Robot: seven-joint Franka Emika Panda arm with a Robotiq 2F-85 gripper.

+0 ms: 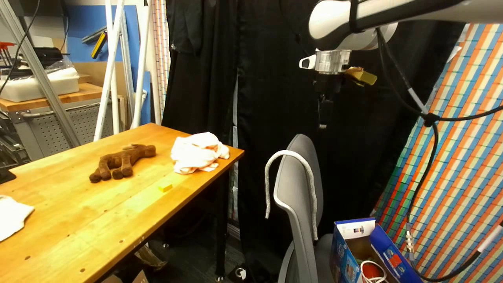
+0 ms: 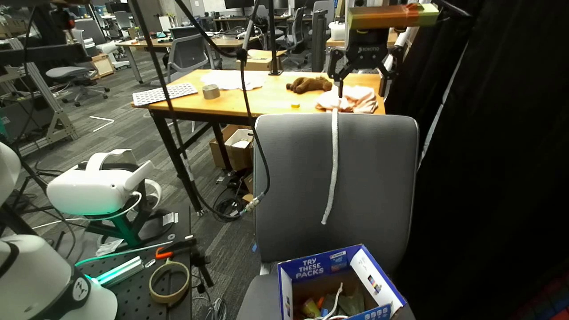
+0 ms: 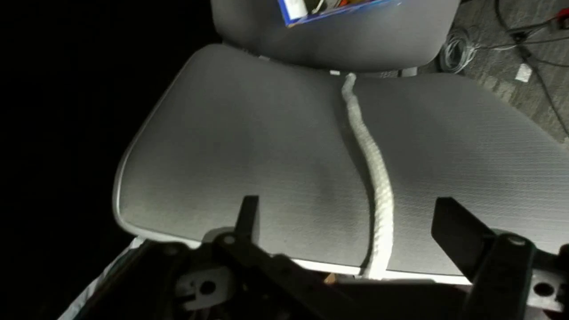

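Observation:
A white rope is draped over the top of the grey chair's backrest, one end hanging on each side. From the box side, the rope runs down the front of the backrest. My gripper is open above the chair, its fingers apart and nothing between them. In the wrist view the rope lies between the two spread fingertips, below them and apart from them. In exterior view 1 the gripper hangs above the backrest against the dark curtain.
An open blue box with mixed items sits on the chair seat. Past the backrest stands a wooden table with a brown plush toy, a pale cloth and a yellow block. A black curtain hangs alongside.

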